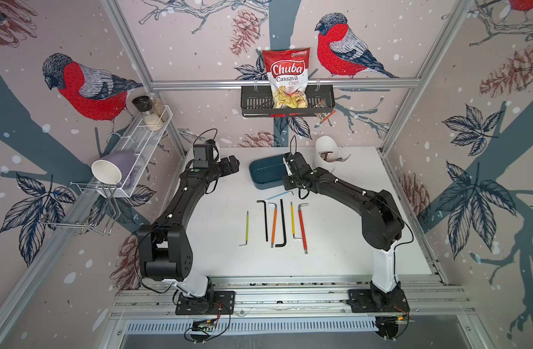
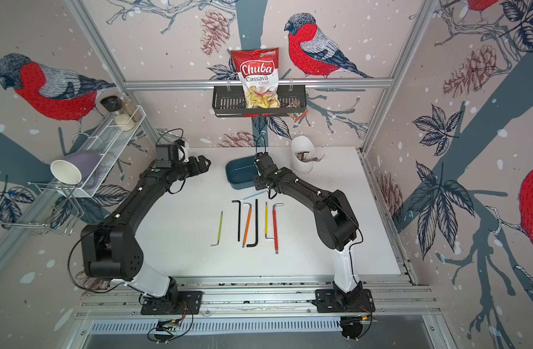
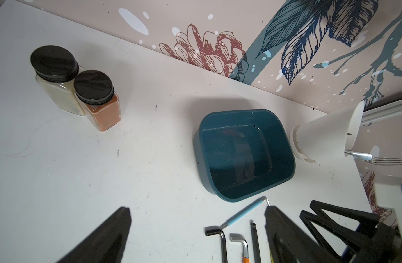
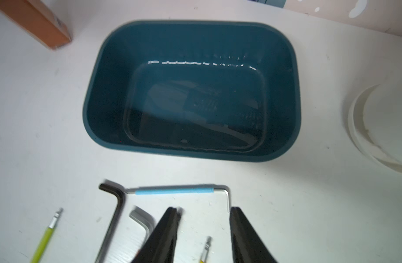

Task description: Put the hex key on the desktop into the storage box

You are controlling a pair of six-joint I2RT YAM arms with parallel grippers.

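Note:
The light-blue hex key (image 4: 174,191) lies flat on the desktop, just outside the near wall of the teal storage box (image 4: 190,153). One end of it reaches the bent end of a black hex key (image 4: 116,206); whether they touch I cannot tell. The box's visible floor is bare. My right gripper is open above the desk, with a gap and no key between its fingers. From above, it hangs by the box's right front corner. Left of the box, my left gripper is wide open and empty.
Several other hex keys, including an orange one (image 1: 274,225) and a red one (image 1: 302,229), lie in front of the box. A tilted white cup (image 3: 330,135) with a fork stands right of it. Two black-lidded jars (image 3: 95,103) stand at the left back.

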